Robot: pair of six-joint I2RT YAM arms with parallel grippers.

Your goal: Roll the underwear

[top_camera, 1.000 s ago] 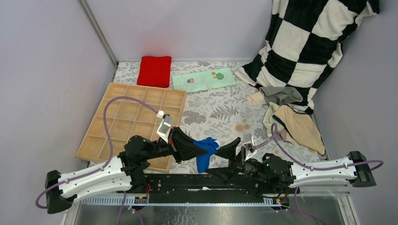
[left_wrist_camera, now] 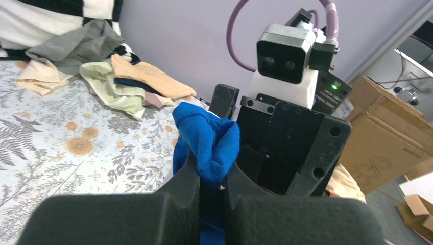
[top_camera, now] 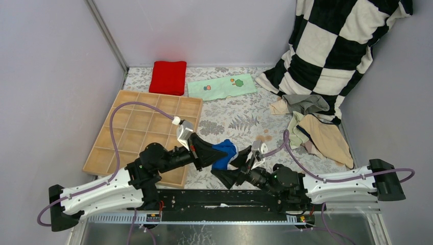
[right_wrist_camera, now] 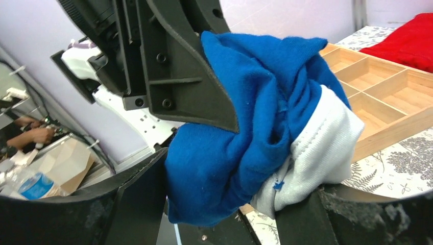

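Observation:
Bunched blue underwear with a white band [top_camera: 225,154] hangs in the air above the table's front edge. My left gripper [top_camera: 213,153] is shut on it; in the left wrist view a folded lump of blue underwear [left_wrist_camera: 207,138] rises from between the fingertips. From the other side my right gripper [top_camera: 234,169] has come up with its fingers parted. In the right wrist view the blue cloth [right_wrist_camera: 240,132] fills the space in front of the fingers, and its white band [right_wrist_camera: 321,148] faces the right finger [right_wrist_camera: 352,214]. The underwear's far side is hidden.
An empty wooden divided tray [top_camera: 122,120] stands on the left. A folded red cloth [top_camera: 168,77] and a green cloth [top_camera: 222,88] lie at the back. Several loose garments [top_camera: 327,138] are heaped at the right; the table's middle is clear.
My right gripper has moved left, closer around the underwear, and its fingers look narrower. The left arm shifted only slightly, and the cloth turned to show more white.

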